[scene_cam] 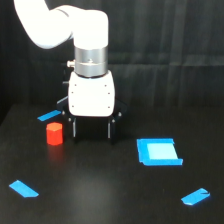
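A red six-sided block [54,133] sits on the black table, left of centre. My gripper [92,130] hangs from the white arm just to the right of the block, pointing down. Its two dark fingers stand wide apart, and nothing shows between them. Block and fingers look apart in this view, though their depth and the fingertips' height over the table are hard to judge. Further right lies a white square [161,151] framed in blue tape [145,160].
Blue tape strips lie at the front left [23,188], front right [195,197] and back left [49,115]. Apart from these, the dark table is clear in the middle and front. A black curtain [160,50] hangs behind.
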